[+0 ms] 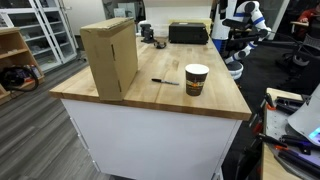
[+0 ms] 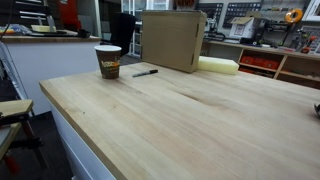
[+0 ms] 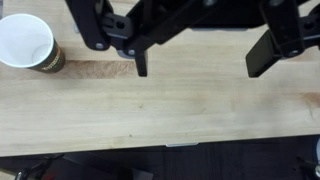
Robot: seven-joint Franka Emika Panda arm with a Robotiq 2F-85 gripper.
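A paper cup (image 1: 196, 80) stands upright on the wooden counter, dark with lettering on its side; exterior view 2 shows the same cup (image 2: 108, 62) near the counter's left edge. A dark pen (image 1: 165, 81) lies close by it, and the pen (image 2: 146, 73) appears between cup and box in the other exterior view. In the wrist view my gripper is open over bare wood, its fingers wide apart and nothing between them. The white inside of the cup (image 3: 26, 40) shows at the upper left, outside the fingers.
A tall brown cardboard box (image 1: 111, 60) stands on the counter (image 1: 145, 97). Beside this box (image 2: 172, 40) is a pale yellow block (image 2: 218, 66). A black case (image 1: 188, 33) sits at the far end. Much of the counter (image 2: 220, 125) is clear. Its edge crosses the lower wrist view.
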